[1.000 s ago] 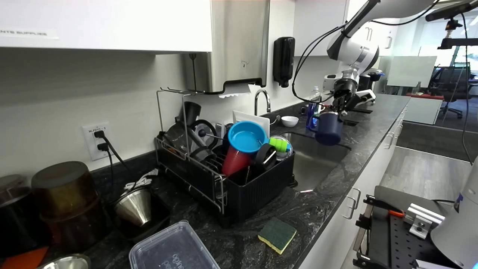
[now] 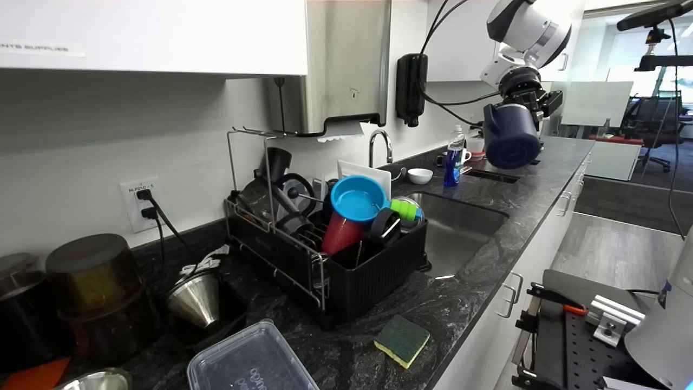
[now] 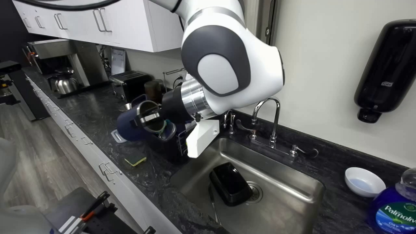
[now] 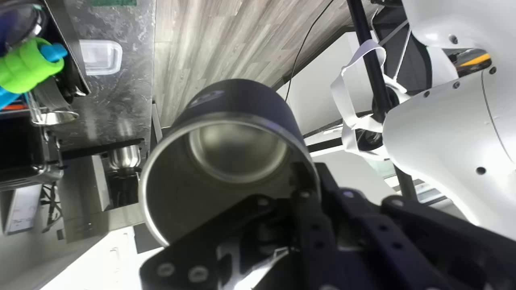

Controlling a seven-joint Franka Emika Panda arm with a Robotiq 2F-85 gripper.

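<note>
A dark blue mug with a metal inside hangs in the air over the counter, past the sink. My gripper is shut on its rim, one finger inside the wall and one outside. In the wrist view the mug is tilted so that its open mouth faces the camera, and no contents show inside. Exterior view 2 shows the mug tipped well over, its mouth toward that camera, at the arm's end.
A crowded black dish rack stands left of the steel sink. In the sink lies a black container. A sponge and clear lid lie on the counter. A soap bottle and white bowl stand behind the sink.
The arm has lifted the mug higher and shifted it right in exterior view 1, away from the sink.
</note>
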